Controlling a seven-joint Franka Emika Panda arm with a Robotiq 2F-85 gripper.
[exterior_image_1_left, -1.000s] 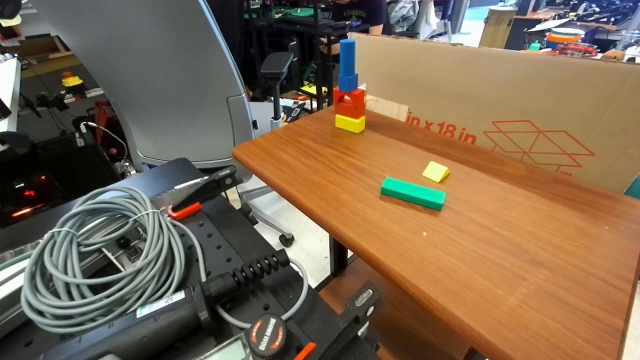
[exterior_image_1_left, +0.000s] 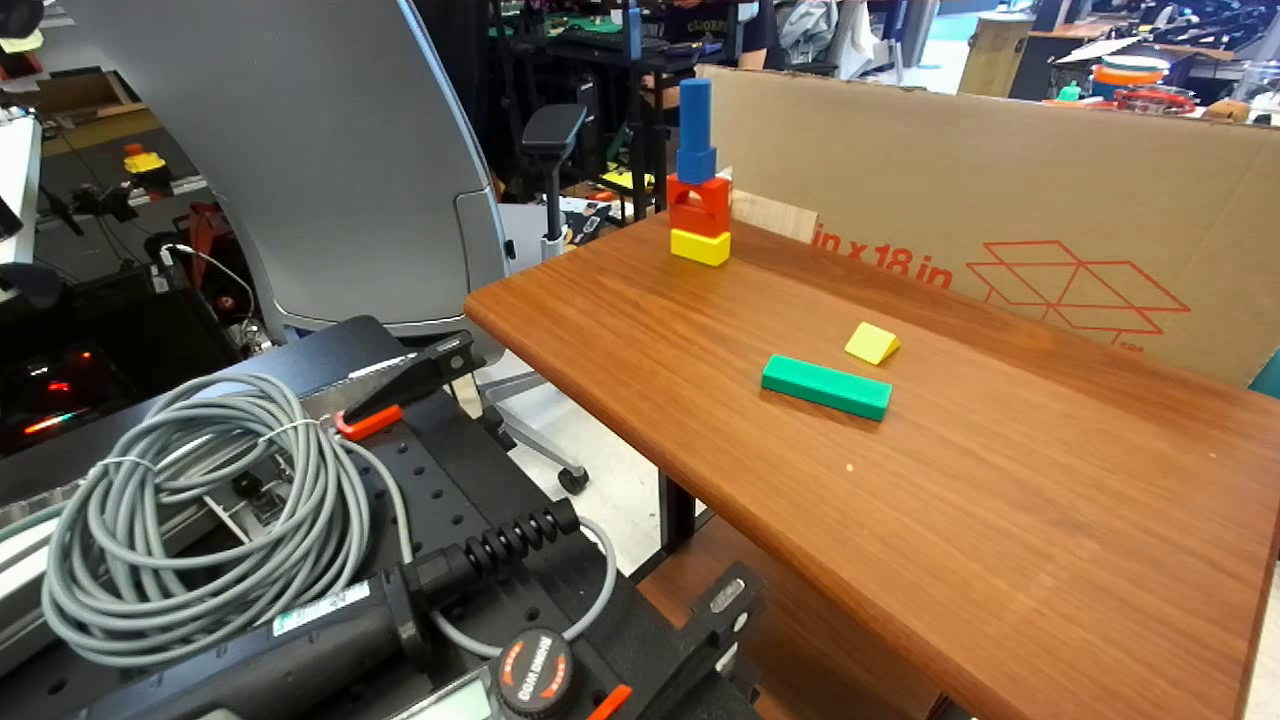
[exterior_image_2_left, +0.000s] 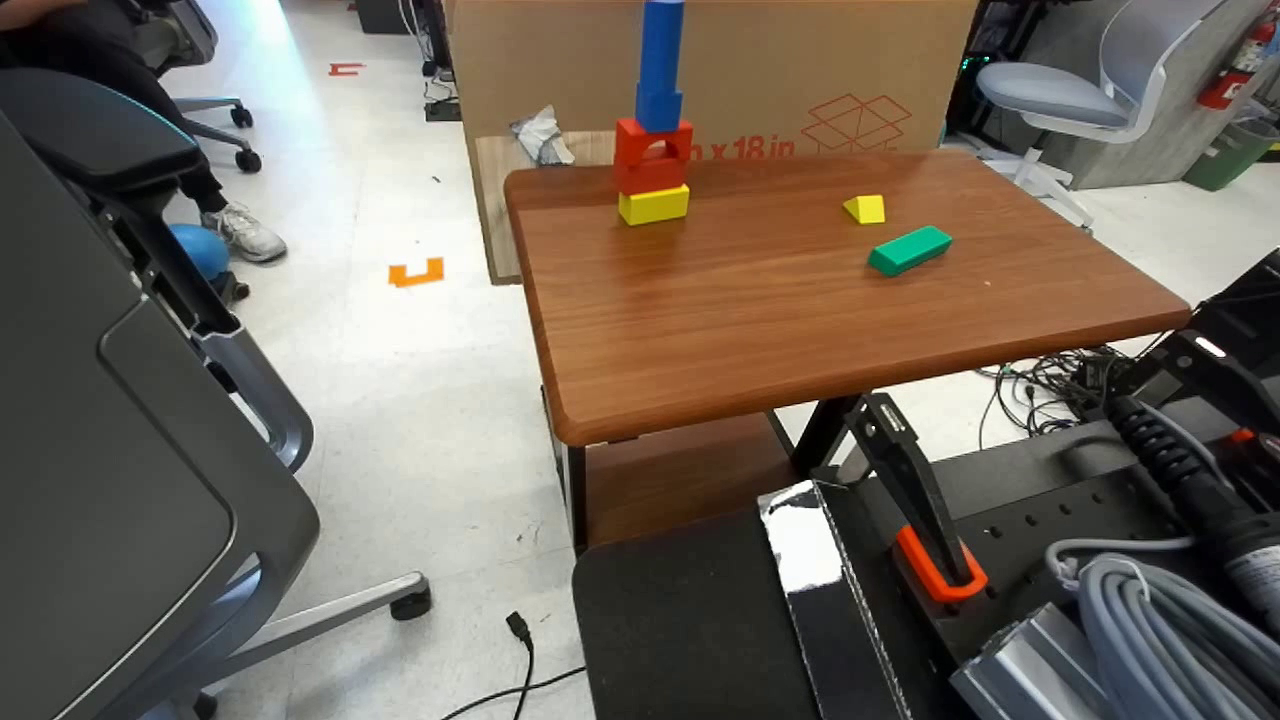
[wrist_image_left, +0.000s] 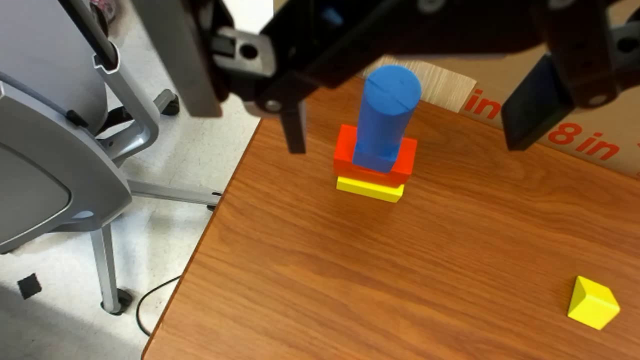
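At the table's far left corner stands an upright stack. Its base is a yellow block (exterior_image_1_left: 699, 247), with red pieces (exterior_image_1_left: 715, 222) above it, including an arch, then a small blue block (exterior_image_1_left: 696, 166) and a tall blue cylinder (exterior_image_1_left: 696, 114) on top. My gripper shows in the wrist view only, its fingers wide apart and nothing held between them. Seen from there, the cylinder rises in the gap between the fingers; how far below them it is, I cannot tell. A yellow wedge (exterior_image_1_left: 872, 343) and a long green block (exterior_image_1_left: 827, 388) lie apart on the table.
The wooden table (exterior_image_1_left: 960, 516) is bare across its near and right parts. A cardboard sheet (exterior_image_1_left: 1020, 192) walls off the back edge. A grey chair (exterior_image_1_left: 348, 156) stands close to the left edge, and coiled cable (exterior_image_1_left: 216, 516) lies on the black cart in front.
The stack, wedge and green block have not moved. In the background, a person behind the table is still partly in sight.
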